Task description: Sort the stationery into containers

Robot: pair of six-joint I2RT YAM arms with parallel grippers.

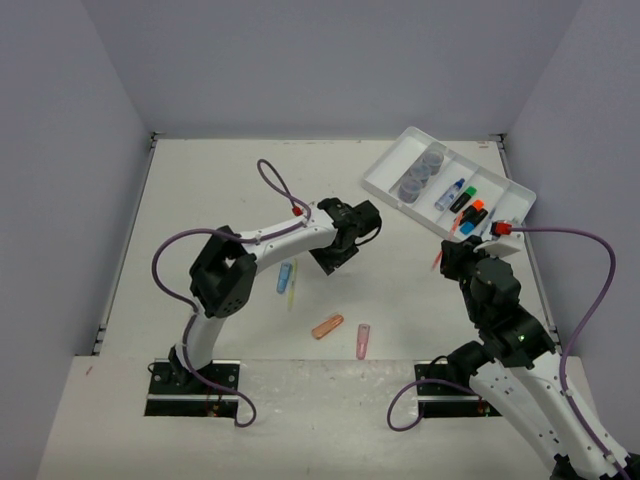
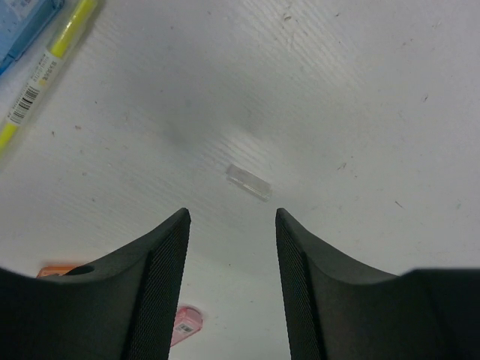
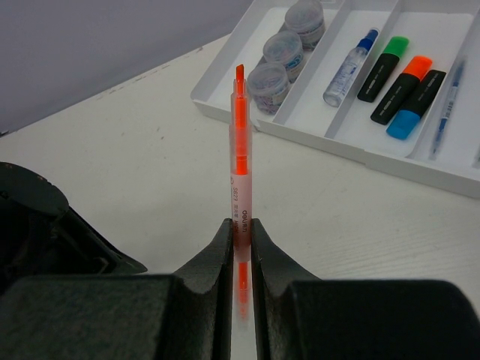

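My right gripper is shut on an orange pen (image 3: 241, 191), which stands upright between the fingertips, short of the tray's front edge. The white divided tray (image 1: 385, 188) holds jars (image 3: 283, 52), a glue bottle (image 3: 351, 69), several highlighters (image 3: 401, 90) and a slim pen (image 3: 448, 109) in separate compartments. Over bare table my left gripper hangs open, nothing between its fingers. A small clear eraser-like piece (image 2: 249, 182) lies just beyond its fingertips. To its left are a yellow pen (image 2: 46, 75) and a blue item (image 2: 22, 26).
An orange-brown item (image 1: 327, 326) and a pink item (image 1: 363, 341) lie near the table's front edge. The left arm spans the table's middle. Free surface shows at the back left.
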